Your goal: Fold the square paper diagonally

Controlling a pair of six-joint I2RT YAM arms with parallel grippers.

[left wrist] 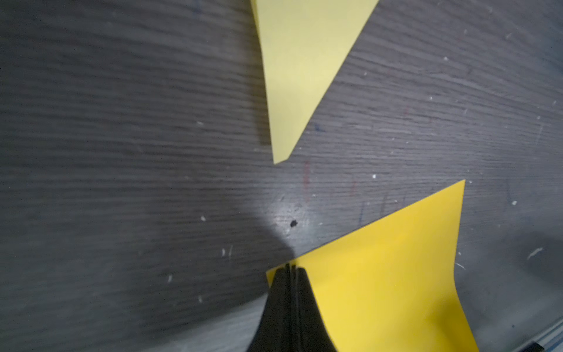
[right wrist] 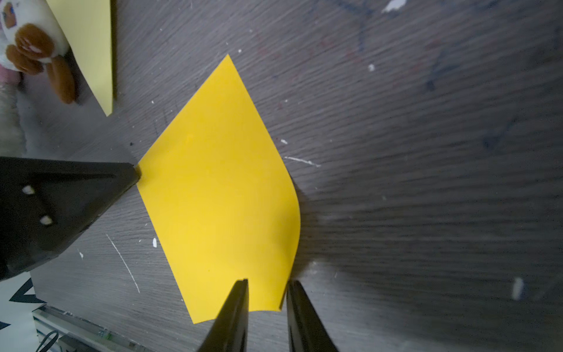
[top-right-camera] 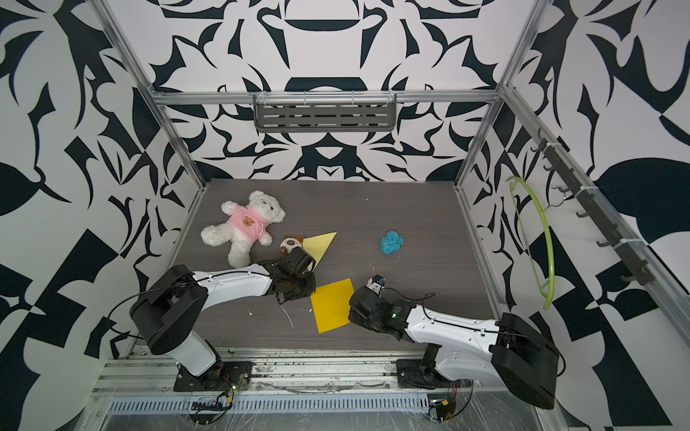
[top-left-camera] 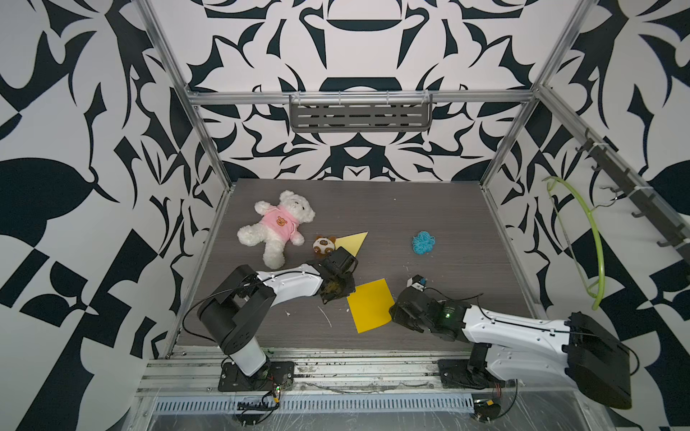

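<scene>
The bright yellow square paper (top-left-camera: 370, 305) lies on the table between the two grippers, its near right side curled up slightly. My left gripper is shut, its tips pressed at one corner of that paper, as the left wrist view shows. My right gripper stands open at the curled corner on the other side, one finger beside the raised edge. In the right wrist view the left gripper's dark fingertip touches the paper's far left corner.
A pale yellow triangle of paper (top-left-camera: 352, 240) lies behind, beside a small brown-and-white plush (top-left-camera: 323, 245). A white teddy bear (top-left-camera: 280, 222) is at back left, a blue tangled object (top-left-camera: 423, 242) at back right. The table's back middle is clear.
</scene>
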